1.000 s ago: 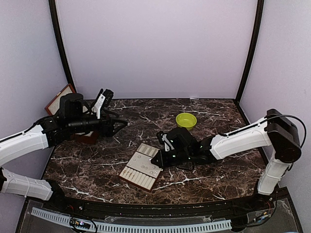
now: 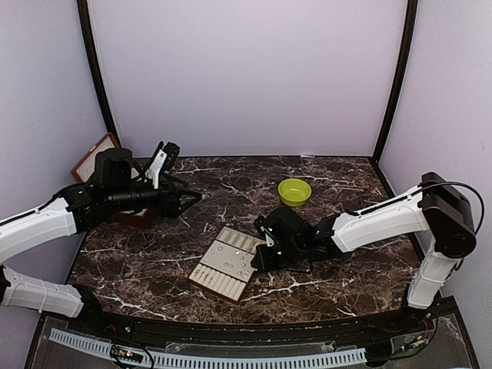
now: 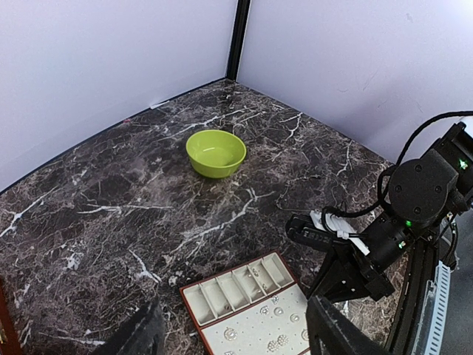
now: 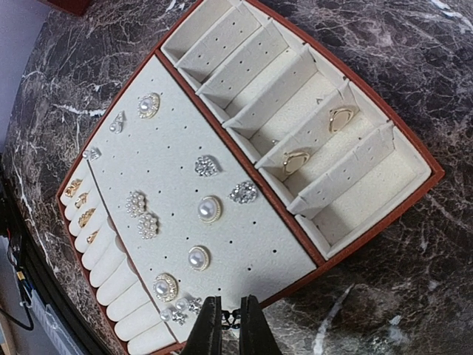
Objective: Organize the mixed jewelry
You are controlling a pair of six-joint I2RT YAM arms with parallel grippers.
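Note:
A jewelry tray (image 2: 223, 261) lies at the front middle. Its padded board (image 4: 170, 148) holds pearl and crystal earrings; gold rings lie in the ring rolls (image 4: 118, 288) and gold hoops in the divided compartments (image 4: 340, 185). My right gripper is shut on a small shiny piece, probably jewelry, at the board's edge nearest it; what piece exactly I cannot tell. My left gripper (image 2: 184, 198) stands open above the table, left of and behind the tray, nothing between its fingers.
A green bowl (image 2: 294, 191) stands at the back right. A wooden box with raised lid (image 2: 92, 157) sits at the left behind my left arm. The table between bowl and box is clear.
My right gripper has moved a little to the right and toward the front, to the tray's right edge. The left arm has stayed still.

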